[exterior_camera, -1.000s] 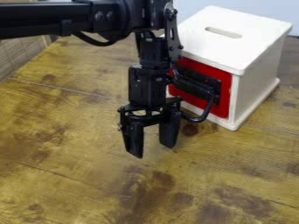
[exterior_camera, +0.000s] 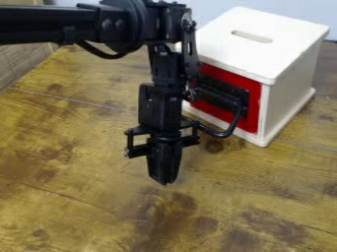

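Observation:
My gripper points down over the wooden table, in front of a white box with a slot in its top and a red front panel. The fingers are closed together, and nothing shows between them. The arm partly hides the red panel and the black fitting on it.
The wooden tabletop is bare to the left and in front of the gripper. The box takes up the back right. A light wall edge runs along the back left.
The fingers have gone from open to shut. The gripper is slightly further to the left and lower in the view than a second ago.

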